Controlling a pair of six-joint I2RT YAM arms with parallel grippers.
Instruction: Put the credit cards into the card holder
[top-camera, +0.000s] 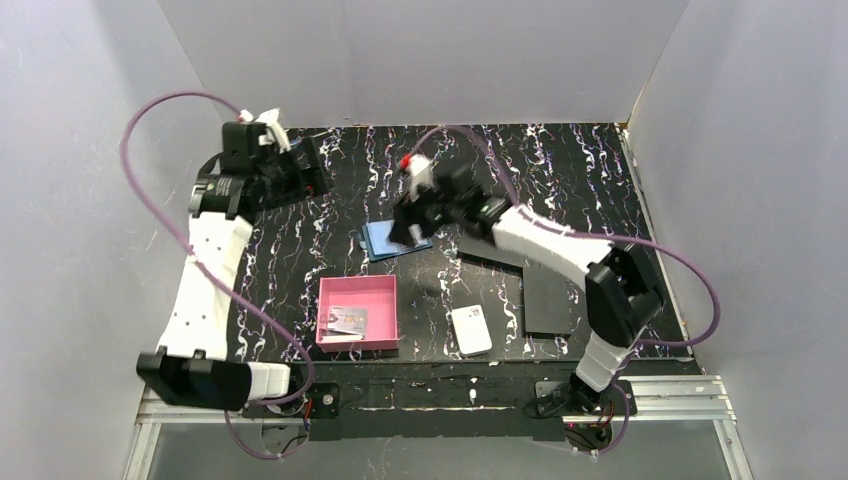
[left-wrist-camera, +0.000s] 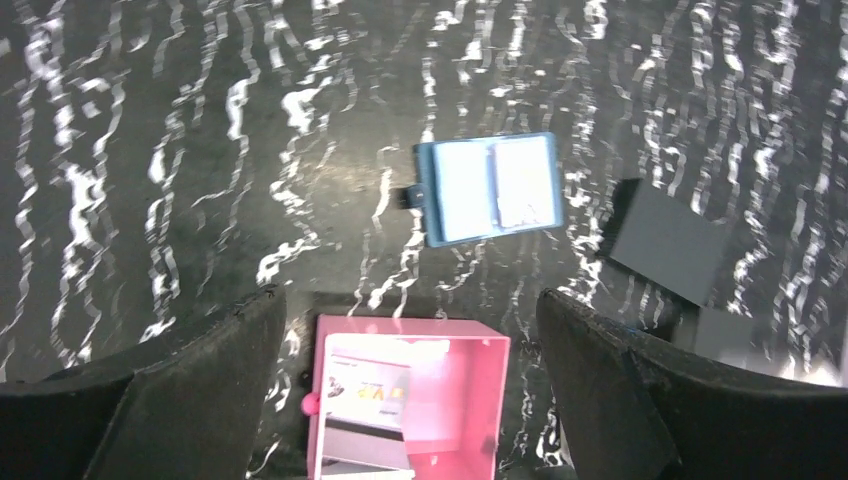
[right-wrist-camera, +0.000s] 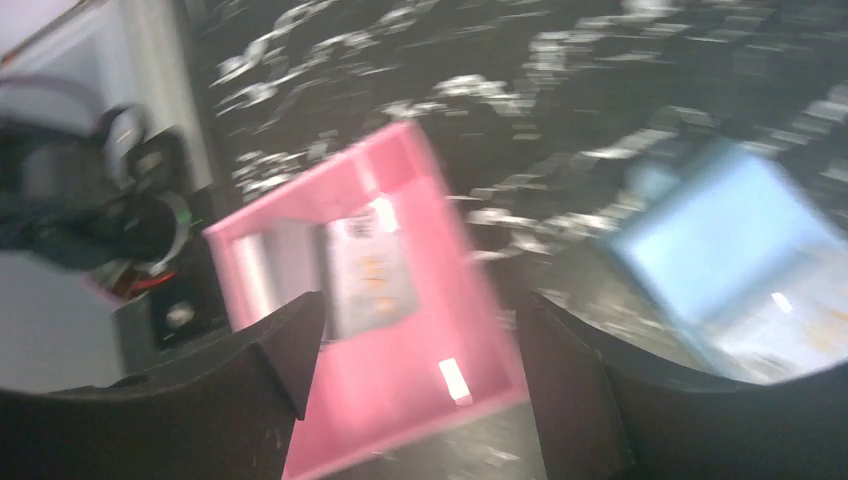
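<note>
The blue card holder (top-camera: 380, 238) lies unfolded on the table. In the left wrist view a pale card (left-wrist-camera: 525, 182) sits on its right half, while the left half of the holder (left-wrist-camera: 463, 190) looks bare. Several cards (left-wrist-camera: 368, 392) rest inside the pink box (top-camera: 358, 288), overlapping at its left side. My left gripper (top-camera: 318, 170) is open and empty, raised at the far left of the table. Blurred by motion, my right gripper (top-camera: 400, 222) is above the holder, partly covering it in the top view; its fingers (right-wrist-camera: 285, 350) stand apart with nothing between.
A white case (top-camera: 471, 330) lies near the front edge. Dark flat panels (top-camera: 545, 300) occupy the right of the table. Between the holder and the back wall the surface is free.
</note>
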